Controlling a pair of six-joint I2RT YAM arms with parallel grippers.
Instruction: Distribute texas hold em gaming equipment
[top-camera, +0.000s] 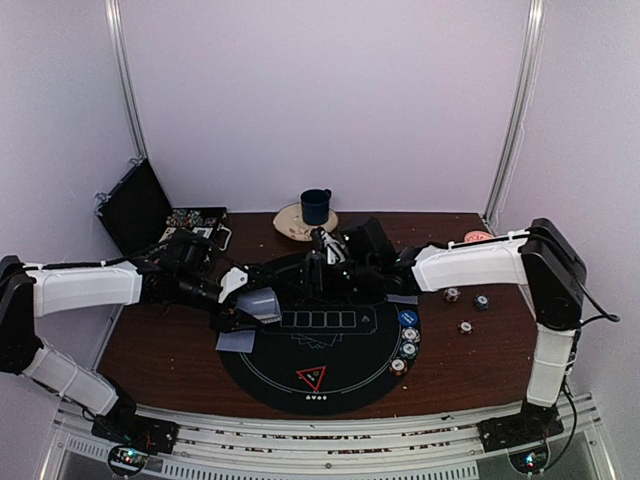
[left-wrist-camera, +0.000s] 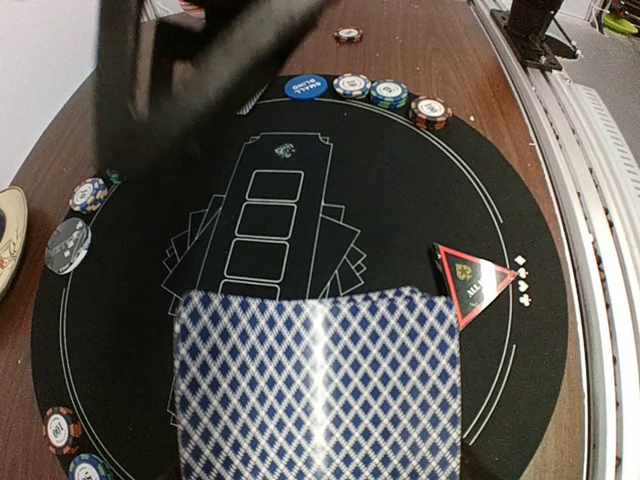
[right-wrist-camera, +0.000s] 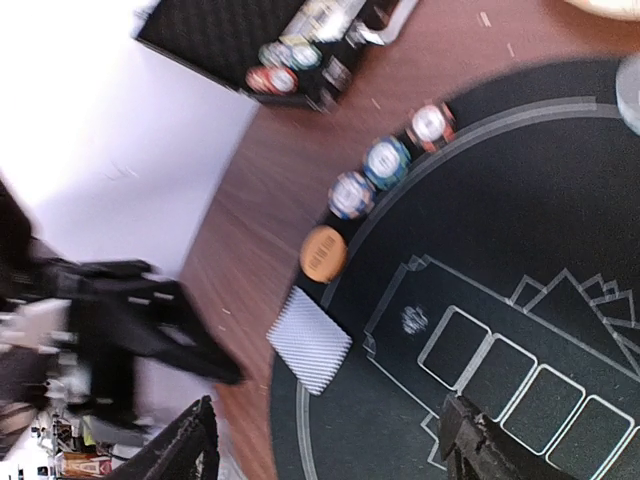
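My left gripper (top-camera: 240, 310) is shut on a blue checked card deck (left-wrist-camera: 318, 390), held low over the left of the black poker mat (top-camera: 270, 370). My right gripper (top-camera: 318, 265) is open above the mat's back middle, nothing seen between its fingers. A blue-backed card (right-wrist-camera: 308, 340) lies on the mat's edge; another pale card shows at the mat's right, partly under my right arm. Chips, a blue Small Blind disc (left-wrist-camera: 306, 86) and a red All In triangle (left-wrist-camera: 470, 281) sit round the mat.
An open chip case (top-camera: 140, 205) stands back left, a mug (top-camera: 315, 206) on a saucer at the back middle. Loose chips (top-camera: 465, 326) lie on the wood at the right. The front of the mat is mostly clear.
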